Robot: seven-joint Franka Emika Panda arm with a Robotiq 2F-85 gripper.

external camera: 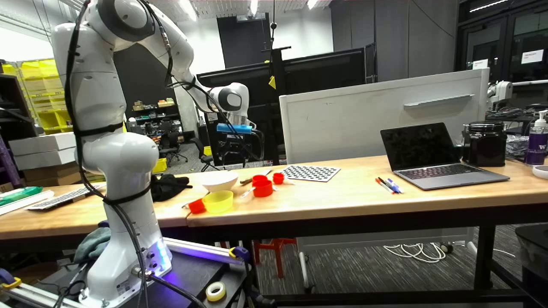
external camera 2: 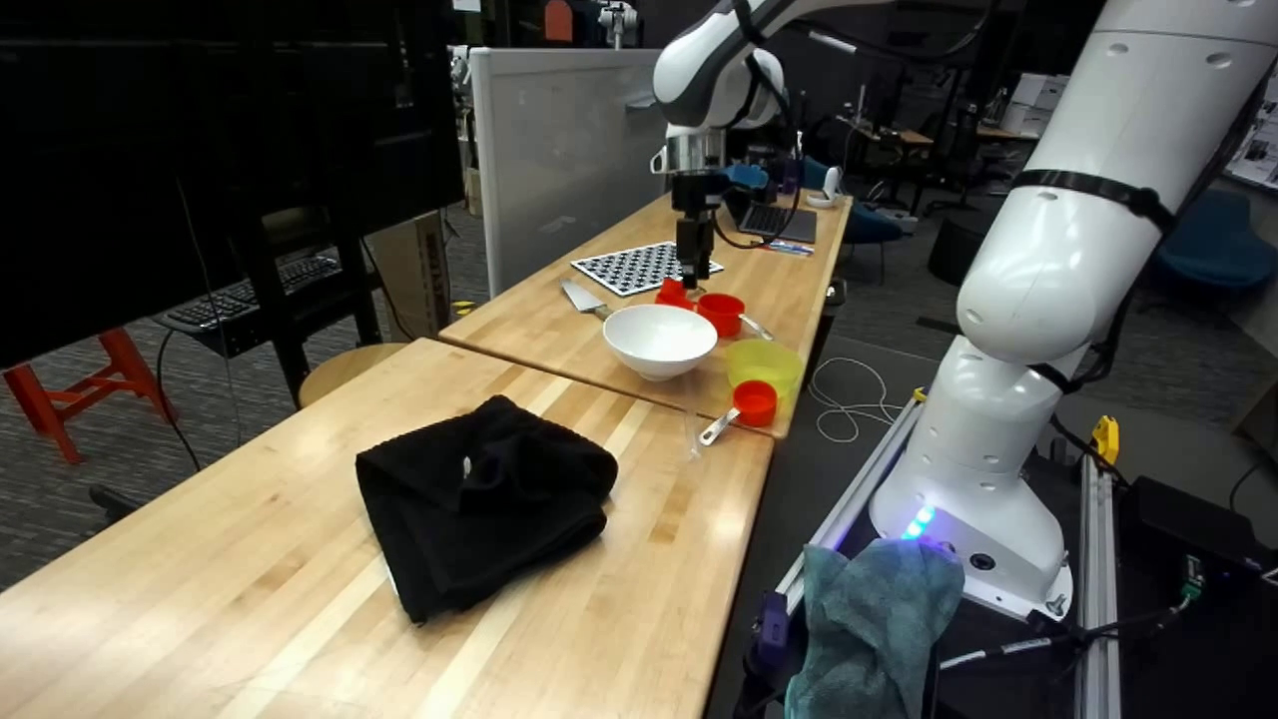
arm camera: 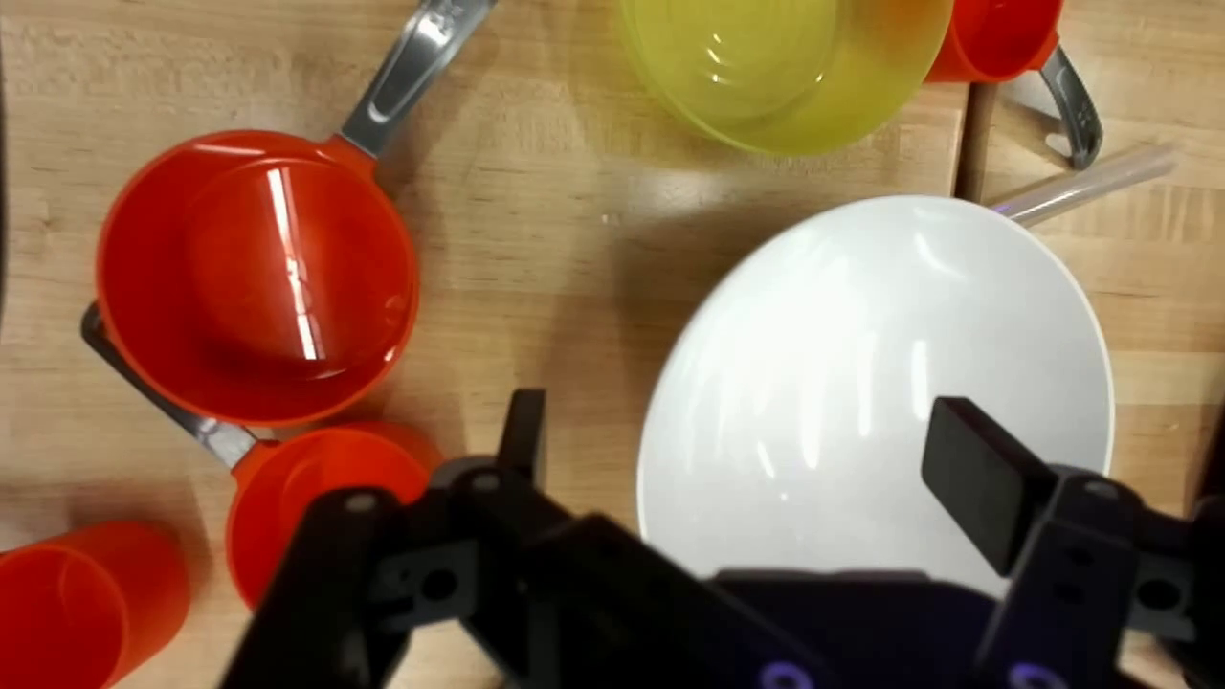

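My gripper is open with nothing between its fingers, above the table. In the wrist view a white bowl (arm camera: 850, 344) lies below it, mostly toward the right finger (arm camera: 976, 482). A large red cup (arm camera: 258, 276) with a grey handle sits at the left, touching or overlapping a smaller red cup (arm camera: 322, 488). Another small red cup (arm camera: 80, 609) shows at the lower left corner. A yellow bowl (arm camera: 781, 80) is at the top edge, beside a red cup (arm camera: 999, 34) with a grey handle. The second exterior view shows the gripper (external camera 2: 692, 270) pointing down behind the white bowl (external camera 2: 659, 340).
A crumpled black cloth (external camera 2: 479, 497) lies on the near table. A spatula (external camera 2: 583, 298) and a checkered board (external camera 2: 647, 266) are near the white bowl. A laptop (external camera: 442, 159) and several pens (external camera: 388, 185) are farther along. Bare table lies between board and pens.
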